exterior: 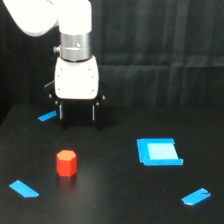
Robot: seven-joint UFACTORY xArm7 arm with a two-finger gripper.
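A red block (66, 163) with a six-sided outline stands on the dark table at the front left. My gripper (78, 113) points down above the table behind it, its two dark fingers set wide apart. Nothing shows between those fingers, and the fingers are open. To the right lies a white square (162, 151) framed by a blue border (155, 142), with nothing on it.
Strips of blue tape lie at the back left (47, 116), front left (23, 189) and front right (196, 197). Bare black table separates the block from the framed square. A dark curtain (160, 50) hangs behind.
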